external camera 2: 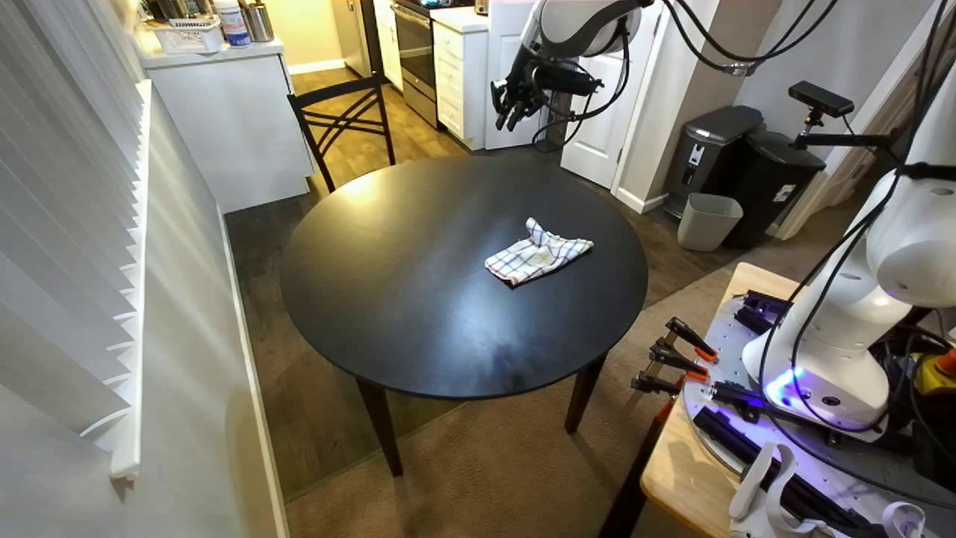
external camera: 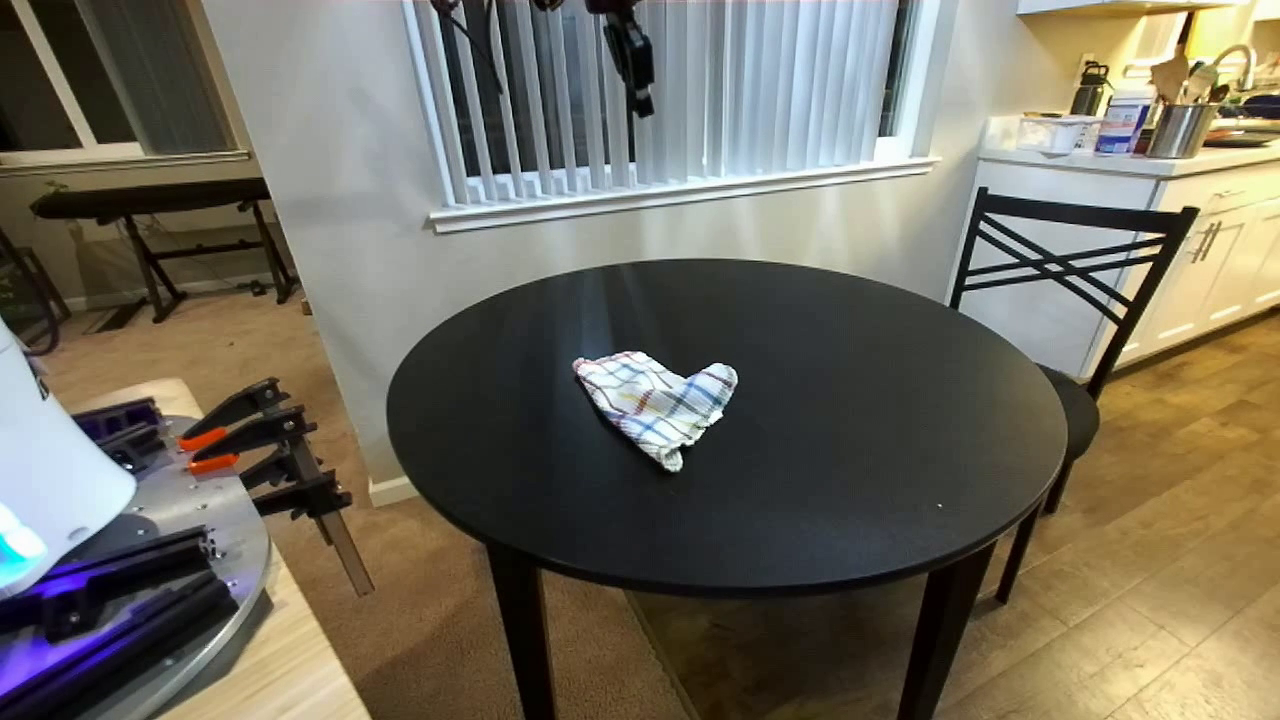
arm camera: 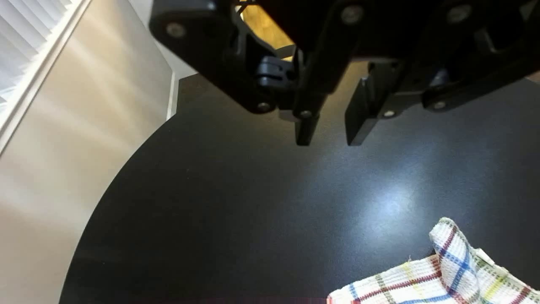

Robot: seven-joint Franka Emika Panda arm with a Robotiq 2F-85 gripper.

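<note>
A white checked cloth (external camera: 657,406) lies crumpled on the round black table (external camera: 840,480), with one corner folded up. In the wrist view the cloth (arm camera: 425,283) shows only in part, along the bottom right edge. High above the table and well clear of the cloth hangs my gripper. Its two fingers stand apart, and only bare tabletop shows between and below them. The second exterior view has the gripper (external camera 2: 508,121) near the top, beyond the table's far edge in that picture. In the first exterior view the gripper (external camera: 642,110) appears at the top, before the window.
A black chair (external camera: 1068,270) stands at the table's kitchen side. The window wall (external camera 2: 193,269) runs close along another side. Clamps (external camera 2: 672,354) stick out from the robot's wooden stand (external camera 2: 686,466). Apart from the cloth, the tabletop is clear.
</note>
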